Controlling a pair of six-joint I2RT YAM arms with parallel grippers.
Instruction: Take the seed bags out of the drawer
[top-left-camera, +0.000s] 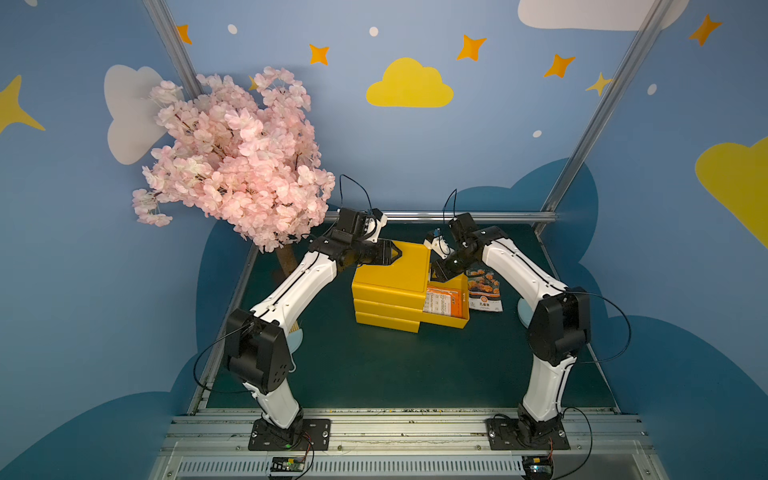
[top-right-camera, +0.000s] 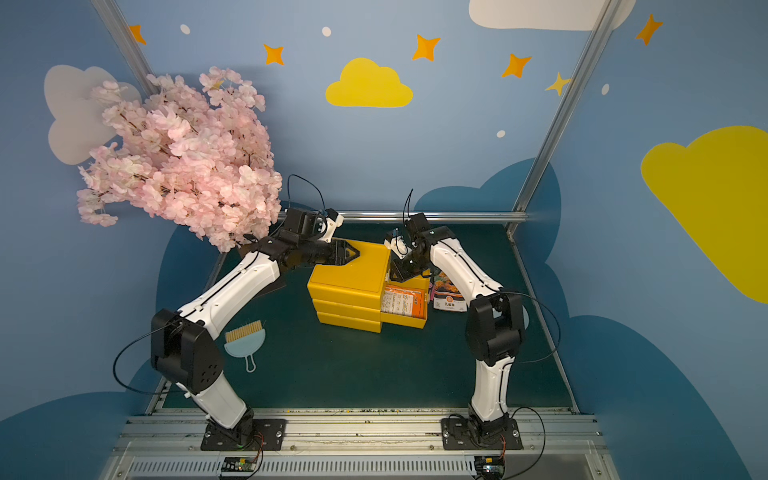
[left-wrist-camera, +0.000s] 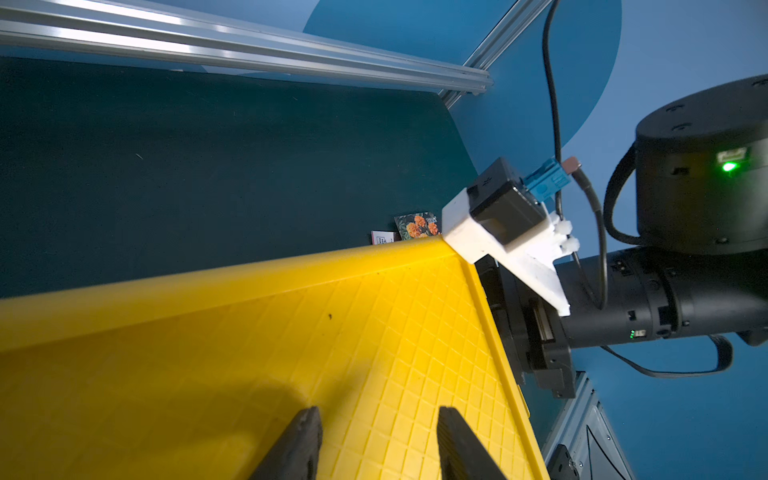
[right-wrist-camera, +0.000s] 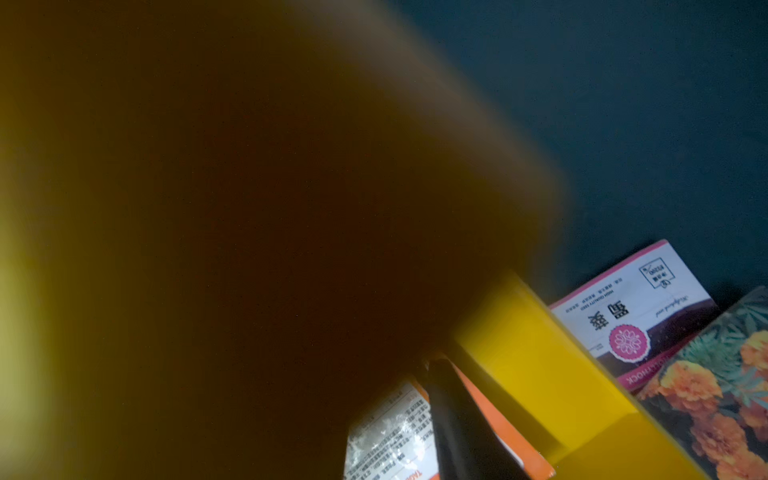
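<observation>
The yellow drawer unit (top-left-camera: 388, 280) stands mid-table, with a drawer (top-left-camera: 444, 318) pulled out to the right, holding orange-and-white seed bags (top-left-camera: 440, 301). My left gripper is open over the unit's gridded top, nothing between its fingers. My right gripper (top-left-camera: 440, 272) reaches down into the drawer's back, against the unit's side; in the right wrist view a dark finger (right-wrist-camera: 464, 432) lies over an orange bag, and blurred yellow hides much, so I cannot tell how its fingers stand. More seed bags (right-wrist-camera: 696, 384) lie on the table just right of the drawer.
A pink blossom tree (top-left-camera: 232, 160) fills the back left. A blue dustpan and brush (top-right-camera: 244, 344) lie at the left. The front middle of the table is clear.
</observation>
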